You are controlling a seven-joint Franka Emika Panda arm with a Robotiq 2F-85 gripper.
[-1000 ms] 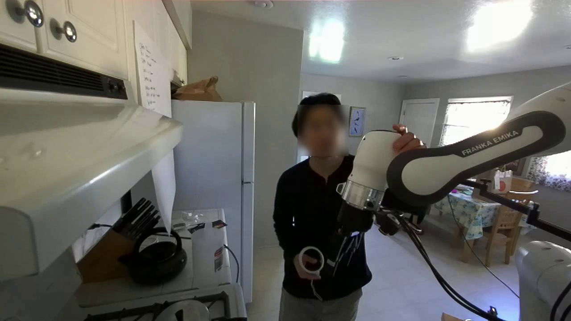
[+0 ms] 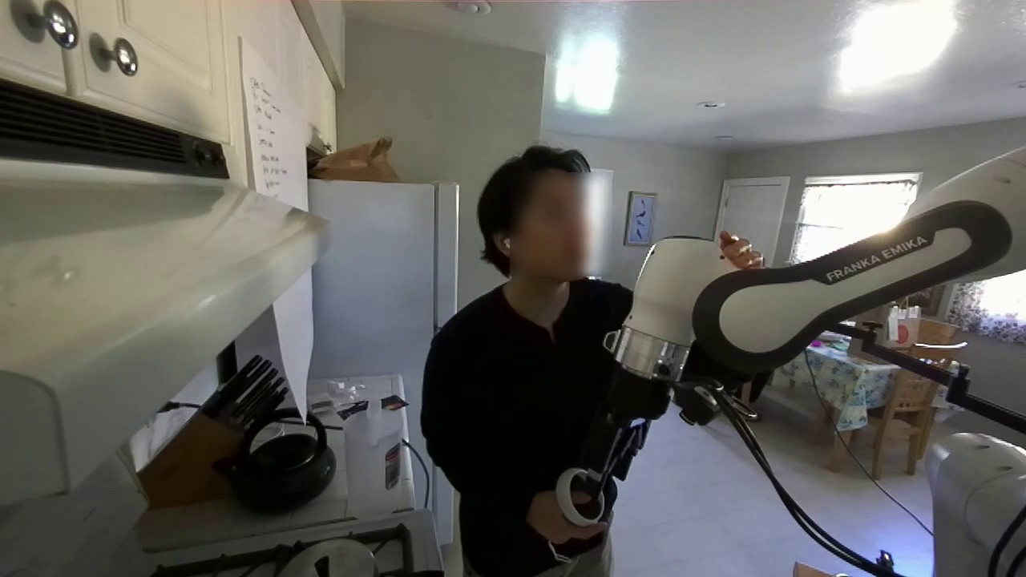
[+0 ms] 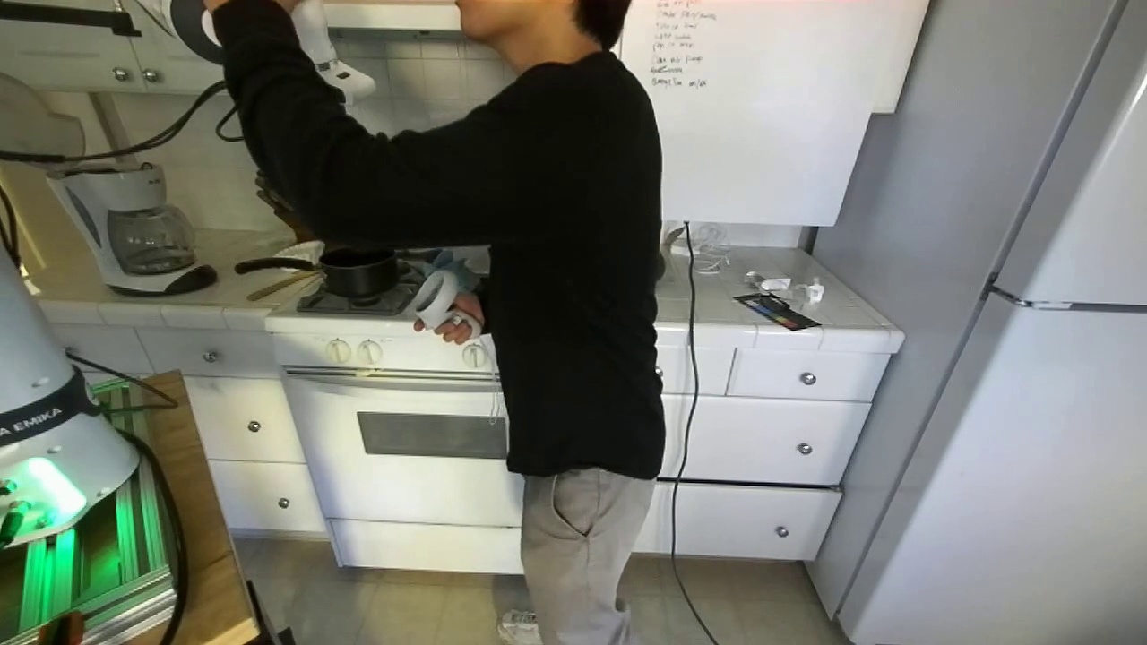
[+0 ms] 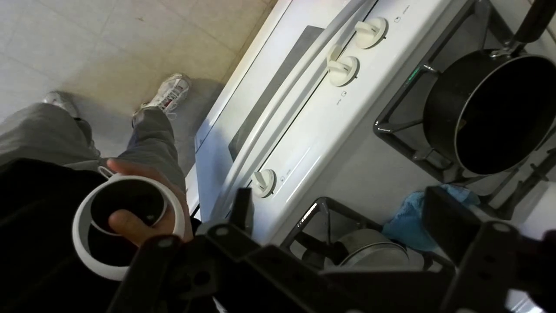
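Note:
In the wrist view my gripper is open, its dark fingers point(image 4: 241, 208) wide apart with nothing gripped between them. It hangs above the stove, pointing down. Beyond the fingers, a black saucepan point(image 4: 443, 112) rests on a burner. A blue cloth point(image 4: 409, 224) lies on the stovetop, partly hidden by one finger. Near it a small pot point(image 4: 372, 250) sits on another burner, largely covered by the gripper's linkage. From the side, the gripper point(image 2: 616, 462) appears dark against a person's black shirt, so its fingertips are hard to make out.
A person point(image 2: 524, 385) stands right by the arm, one hand on it and a white ring-shaped controller point(image 4: 78, 224) in the other. The range hood point(image 2: 154, 317) juts over the stove. A kettle point(image 2: 284, 471) and knife block point(image 2: 183, 452) stand on the counter; a coffee maker point(image 3: 140, 231) is farther left.
The person has stepped closer to the stove and turned sideways, with the controller lower. One hand stays on the arm, which has barely moved.

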